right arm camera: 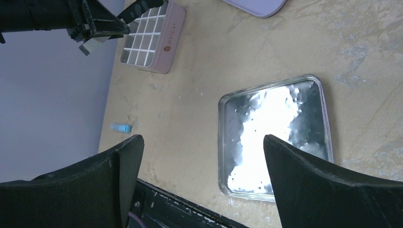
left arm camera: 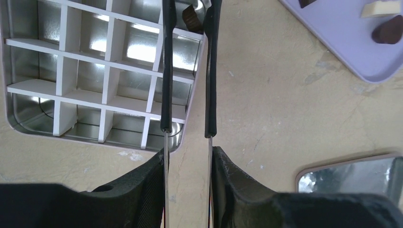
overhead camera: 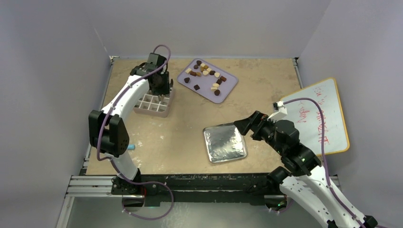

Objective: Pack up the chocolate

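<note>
The pink divided box [overhead camera: 154, 109] sits at the left of the table. My left gripper is over its back right corner, fingers part open; a dark chocolate piece [left arm camera: 192, 20] lies in that corner compartment near the fingertips, not visibly gripped. The other compartments in the left wrist view are empty. Assorted dark, brown and pale chocolates lie on the purple tray [overhead camera: 204, 88] at the back. My right gripper is open, held above the front right near the metal tray.
The metal tray [overhead camera: 225, 143] lies front centre. A whiteboard [overhead camera: 332, 118] leans at the right, and a small blue object [right arm camera: 121, 128] lies at the left edge. The middle of the table is clear.
</note>
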